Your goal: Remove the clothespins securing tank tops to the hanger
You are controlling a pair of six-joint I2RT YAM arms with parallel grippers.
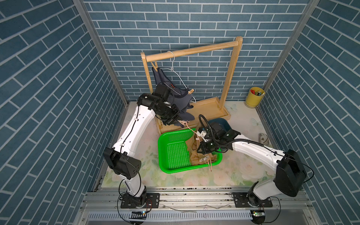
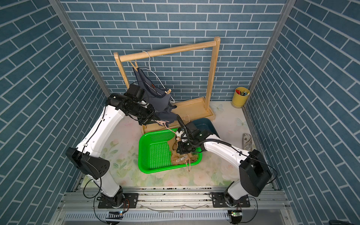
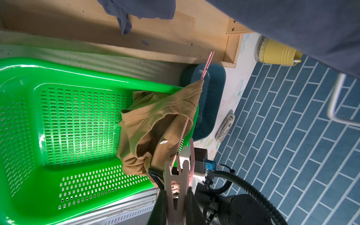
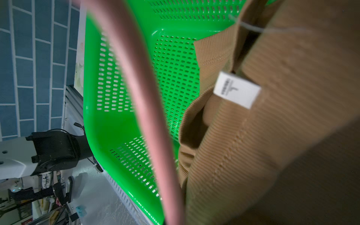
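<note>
A brown tank top (image 3: 157, 123) lies in the green basket (image 1: 168, 165), with a pink hanger (image 4: 142, 105) running through it; a white label shows on the cloth. My right gripper (image 1: 203, 146) is over the basket's right side at that hanger; its fingers are hidden in the right wrist view. My left gripper is above the basket with a pale clothespin (image 3: 172, 180) between its fingers, near the pink hanger. Behind, a dark grey tank top (image 1: 176, 101) hangs on a white hanger from the wooden rack, with clothespins (image 1: 190, 91) at its shoulders.
A dark blue bin (image 3: 208, 123) sits behind the basket's right side. A yellow cup (image 1: 255, 98) of pens stands at the back right. The wooden rack's tray (image 1: 204, 110) spans the back. The table's left side is mostly clear.
</note>
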